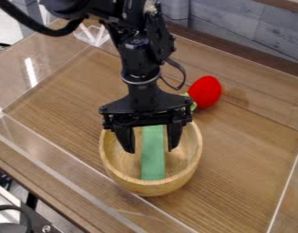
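My black gripper point(142, 136) hangs over a yellow bowl point(124, 171), its two fingers spread apart, one toward each side of a green oblong object point(152, 165) lying in the bowl. Whether the fingertips touch the object or the bowl is unclear. The upper part of the green object is partly behind the gripper.
A red object point(205, 91) lies behind the bowl to the right, with a small green item partly visible beside it. The wooden table point(242, 164) is clear at the right and left. A grey wall runs along the back.
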